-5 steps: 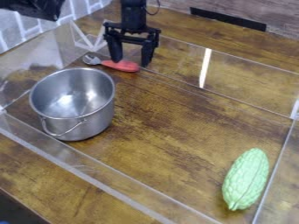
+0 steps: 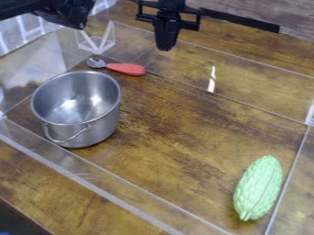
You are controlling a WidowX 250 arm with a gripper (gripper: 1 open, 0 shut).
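Observation:
My gripper [image 2: 166,37] hangs at the top centre of the view, shut, with nothing visible between its fingers. Below and left of it, apart from it, a spoon with a red handle [image 2: 127,69] lies on the wooden surface. A steel pot [image 2: 76,106] with a wire handle stands at the left, in front of the spoon. A pale green gourd-like vegetable [image 2: 258,188] lies at the lower right.
Clear walls and strips border the wooden work surface [image 2: 185,138], whose middle is bare. A white strip stands out at the upper right.
My gripper has risen up and slightly right, away from the spoon, which it was over a moment ago. The spoon lies about where it was, now fully in sight.

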